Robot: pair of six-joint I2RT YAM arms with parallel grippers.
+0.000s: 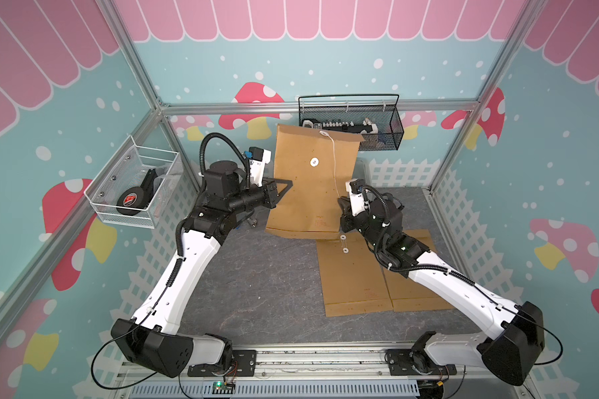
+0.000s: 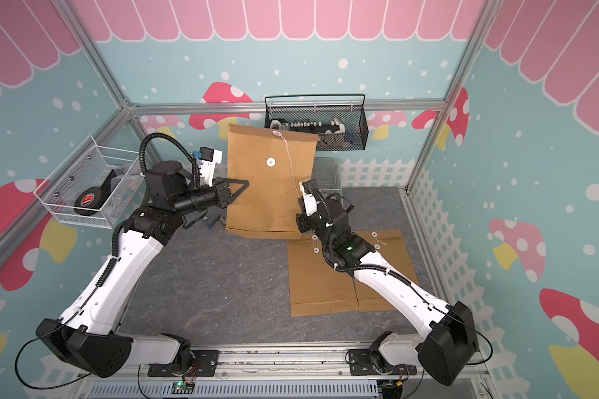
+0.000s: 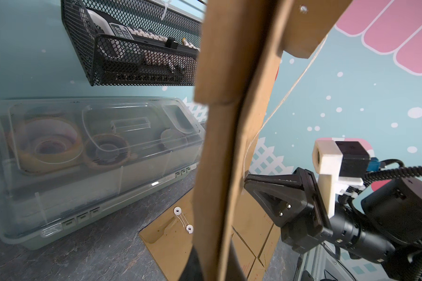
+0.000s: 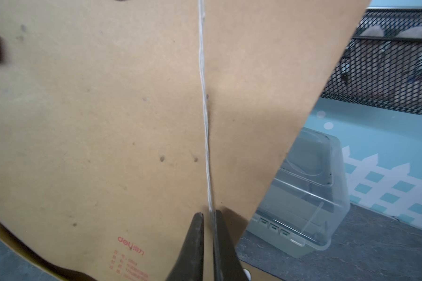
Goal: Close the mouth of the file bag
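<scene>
A brown file bag (image 1: pixel 304 193) hangs upright between the arms, flap at the top, with a white button (image 1: pixel 314 161) on its face and a string (image 4: pixel 205 121) hanging down it. My left gripper (image 1: pixel 277 193) is at the bag's left side, shut on it, its tips mostly hidden in the left wrist view. My right gripper is at the bag's lower right, its two fingertips at the string, a narrow gap between them; whether the string lies inside is unclear.
More file bags (image 1: pixel 352 279) lie flat at the table's right. A clear lidded box (image 3: pixel 56 196) stands behind, below a black mesh basket (image 1: pixel 392 126) on the back wall. A white wire basket (image 1: pixel 166 163) hangs at left. The front-left table is clear.
</scene>
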